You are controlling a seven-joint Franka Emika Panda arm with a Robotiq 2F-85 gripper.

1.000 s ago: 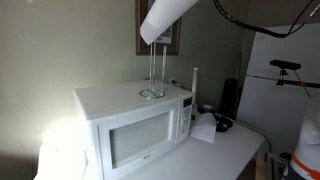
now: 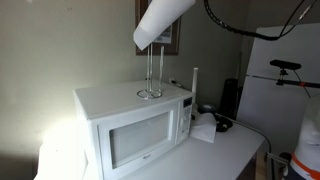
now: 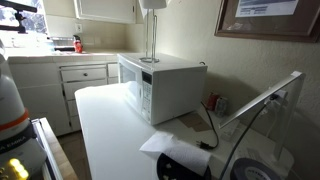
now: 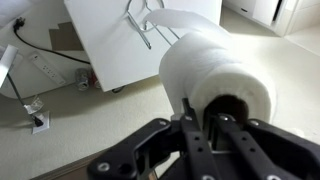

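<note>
A white paper roll [image 4: 215, 80] fills the right middle of the wrist view, with my gripper shut on its near end around the dark core. In exterior view 1 the roll [image 2: 163, 18] hangs tilted at the top edge, above the microwave. A wire roll stand [image 2: 150, 94] is upright on the microwave top [image 2: 110, 97], its rods reaching up to the roll's lower end. Exterior view 2 shows the roll's bottom [image 3: 153, 4] over the stand [image 3: 151, 58]. Whether a rod enters the core cannot be told. The gripper is out of both exterior views.
On the counter [image 3: 100, 130] to the microwave's control side lie a white sheet [image 3: 175, 151], a roll of tape and a dark round thing [image 3: 185, 170]. A white upright board [image 3: 262, 100] leans near the wall. The counter before the microwave door is clear.
The roll has shifted a little left and down in exterior view 1, and its lower end is nearer the stand's rods. The microwave has not moved.
</note>
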